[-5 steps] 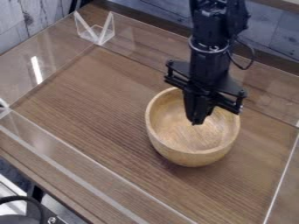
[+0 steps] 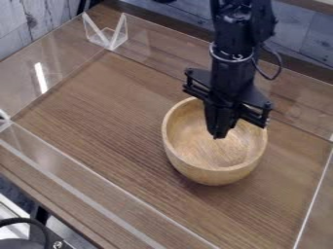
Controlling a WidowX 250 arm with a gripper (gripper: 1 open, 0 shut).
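A black robot gripper [image 2: 225, 121] points down from the top right, its tips low over a beige oval bowl [image 2: 208, 160] that rests on the wooden table. The fingertips are dark and small, so whether they are open or shut, and whether anything is between them, is hard to tell. The bowl's back rim is partly hidden behind the gripper.
Wooden table [image 2: 97, 122] is clear to the left and in front of the bowl. A clear plastic V-shaped stand [image 2: 107, 34] stands at the back left. A wall runs along the back, and a dark cable lies at the bottom left corner.
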